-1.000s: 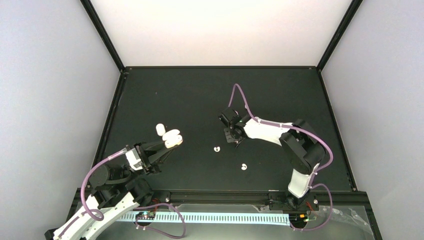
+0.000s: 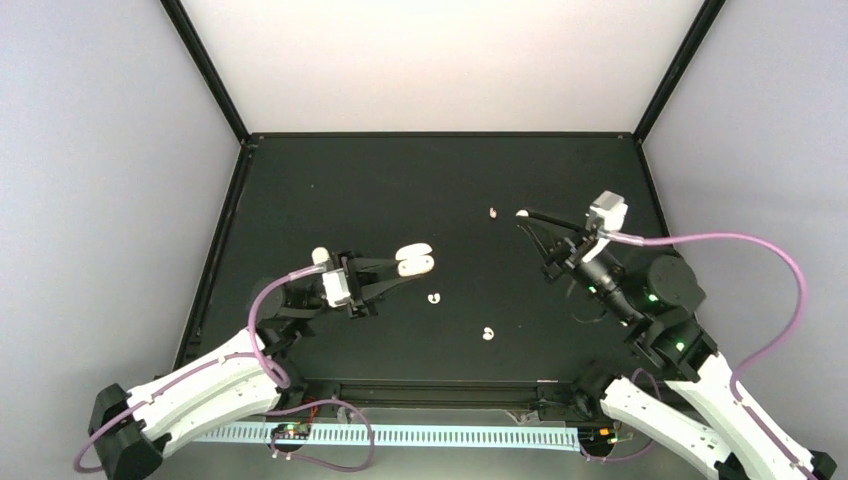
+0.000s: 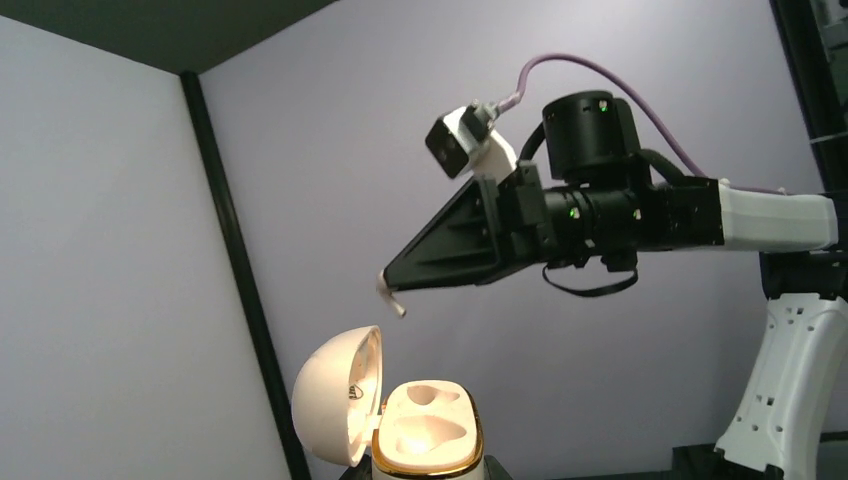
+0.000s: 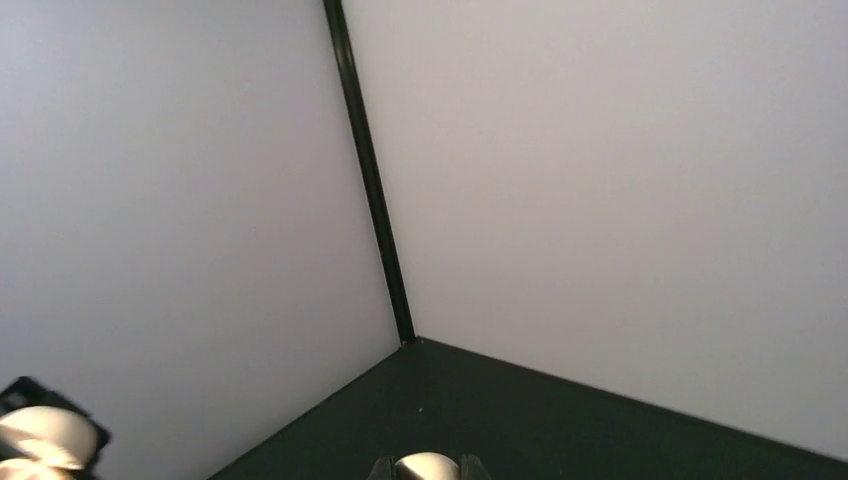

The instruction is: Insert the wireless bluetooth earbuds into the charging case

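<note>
An open white charging case [image 2: 415, 265] with empty-looking slots is held upright by my left gripper; in the left wrist view its lid [image 3: 325, 400] hinges left of the slotted body [image 3: 430, 430]. My right gripper [image 2: 522, 215] is shut on a small white earbud, raised right of the case and facing it; only the bud's rounded top [image 4: 428, 466] shows in the right wrist view. Small white earbuds lie on the black mat, one at the back [image 2: 493, 213], others [image 2: 434, 298] nearer the front.
A white capsule-shaped piece [image 2: 320, 255] lies beside the left arm. The mat's back half [image 2: 380, 180] is clear except for one small white earbud. Walls and black posts enclose the workspace on the back and both sides.
My left gripper has carried the case rightward and up toward the centre. The right arm has swung up and turned, bringing a held earbud to face the case.
</note>
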